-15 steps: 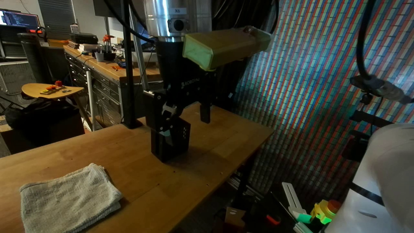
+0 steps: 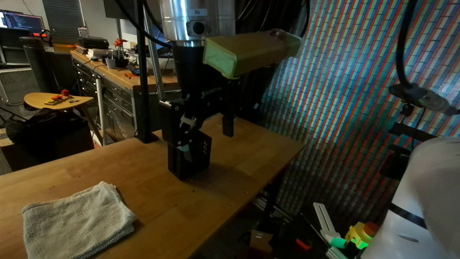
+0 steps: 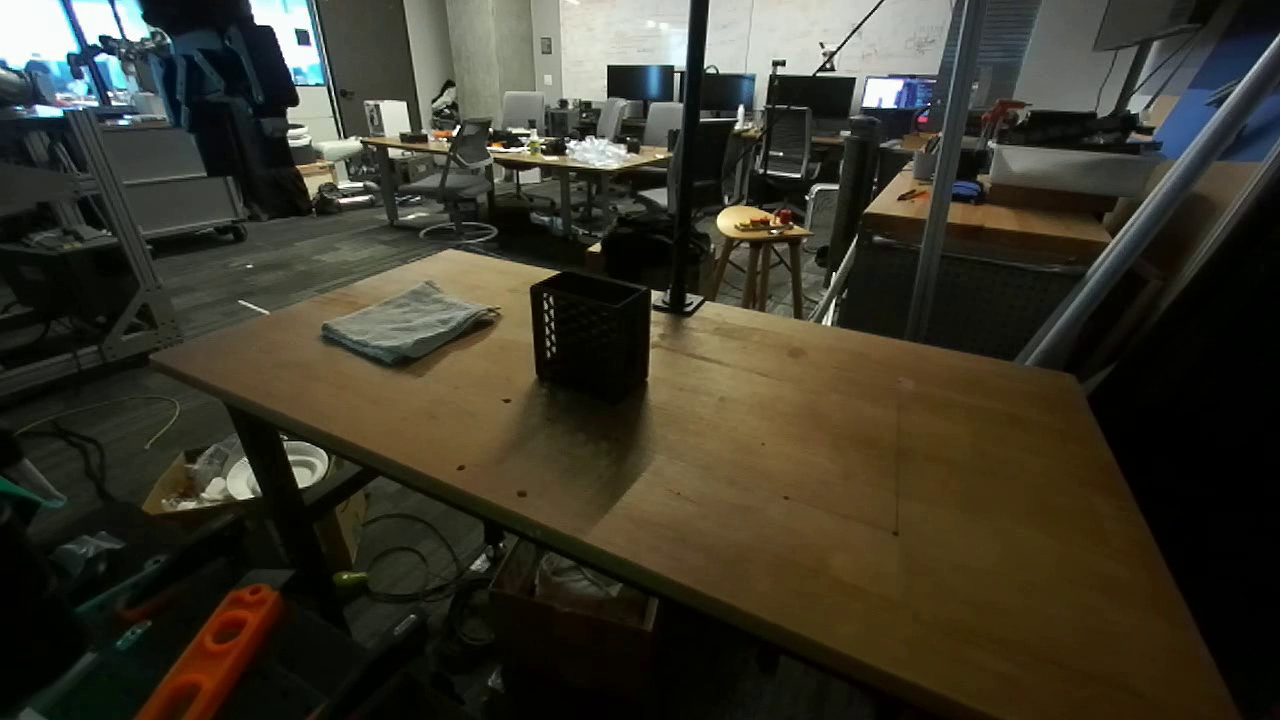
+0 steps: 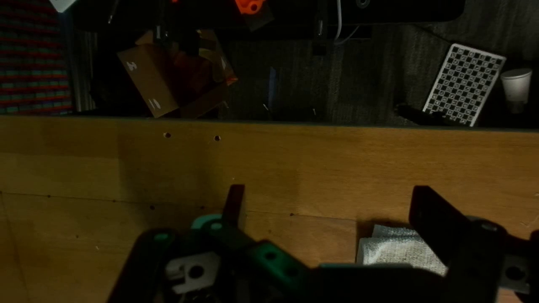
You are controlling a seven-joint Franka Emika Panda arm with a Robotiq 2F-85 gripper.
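My gripper (image 2: 207,140) hangs over the wooden table with its fingers wide apart, and nothing shows between them. In the wrist view the open gripper has bare table between its fingertips. A black basket with holes in its side (image 3: 590,336) stands upright on the table. In exterior view 1 one finger overlaps the basket (image 2: 202,157) and hides part of it; I cannot tell whether they touch. The folded grey cloth (image 2: 77,222) lies flat, apart from the basket. In the wrist view, the right finger partly covers the cloth (image 4: 399,251).
A black post (image 3: 689,156) rises at the table's edge, near the basket. The table (image 3: 864,468) is bare across its wide part to the right of the basket in exterior view 2. Cardboard boxes (image 4: 151,75) lie below, beyond the table's edge.
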